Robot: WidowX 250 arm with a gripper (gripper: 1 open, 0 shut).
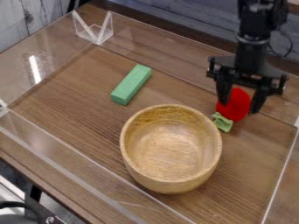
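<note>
My gripper [237,90] is at the right of the view, lowered over a red object [233,103] that sits just above a small green piece [222,122]. Whether its fingers grip the red object I cannot tell. A green block [131,84] lies at the left, and a round tan bowl [173,184] is in the lower middle.
A clear wire-like holder [93,28] stands at the upper left. The wooden surface is otherwise free on the left and at the lower right.
</note>
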